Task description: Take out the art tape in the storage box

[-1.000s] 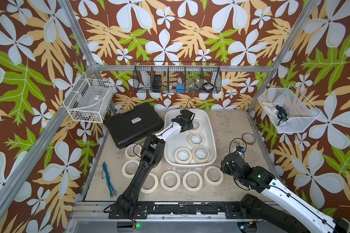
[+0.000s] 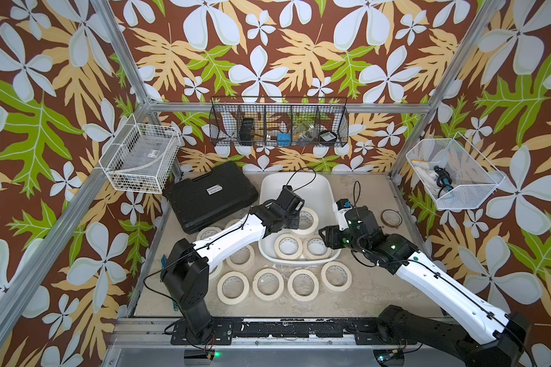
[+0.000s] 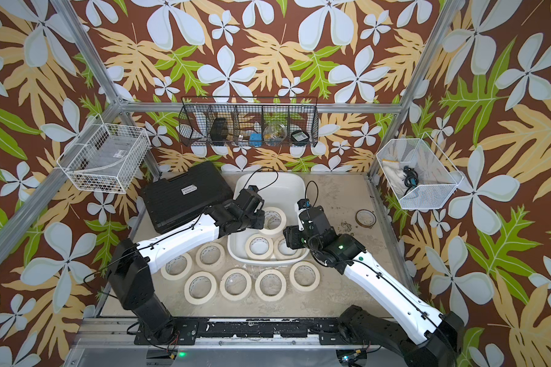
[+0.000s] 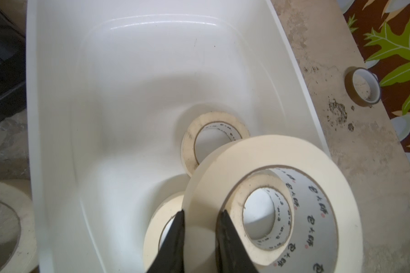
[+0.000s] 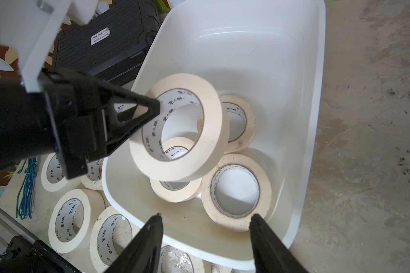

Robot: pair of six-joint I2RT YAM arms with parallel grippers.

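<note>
My left gripper is shut on the rim of a cream tape roll (image 4: 278, 147), holding it raised above the white box (image 2: 267, 183). In the right wrist view that roll (image 5: 214, 132) is tilted, clear of the floor of the box. Beneath it, three more rolls lie in the box: one (image 5: 246, 122) farther back, another (image 5: 173, 194) partly covered, and a third (image 5: 264, 195) nearest the right gripper. Over the box's near right rim, my right gripper stands open with nothing between its fingers.
Several cream rolls (image 2: 268, 285) lie on the table in front and left of the box. Beside it sits a black case (image 2: 211, 195). A brown tape roll (image 2: 391, 218) rests at the right edge, and the table right of the box is largely bare.
The left gripper has come toward the front of the box with a roll from its back part. My right gripper has moved left and farther back, over the box's rim.
</note>
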